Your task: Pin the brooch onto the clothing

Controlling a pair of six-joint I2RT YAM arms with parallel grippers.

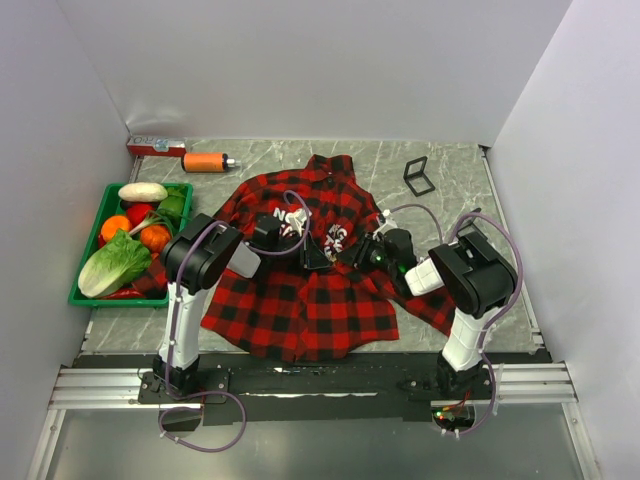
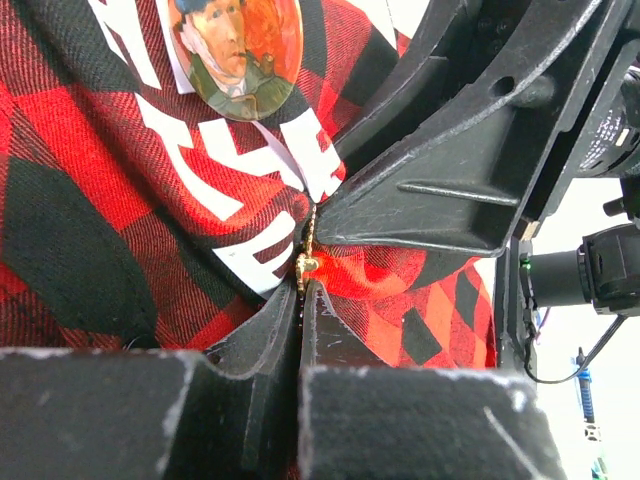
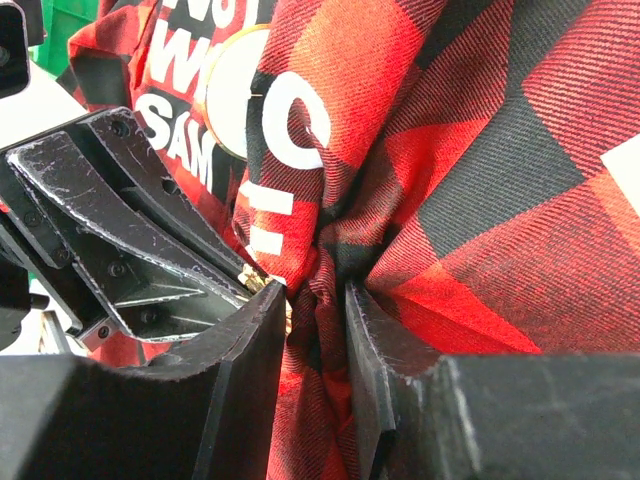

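Note:
The plaid red-and-black shirt lies spread over the table, white lettering on its chest. A small gold brooch shows upright at the tips of my left gripper, which is shut on it, against the cloth. In the right wrist view, some gold of the brooch peeks out beside the left fingers; its pin cannot be seen. My right gripper is part open, a narrow fold of shirt standing between its fingers. Both grippers meet at the shirt's chest.
A green basket of vegetables stands at the left. An orange bottle and a red box lie at the back left; a black stand is at the back right. A round portrait sits among the lettering.

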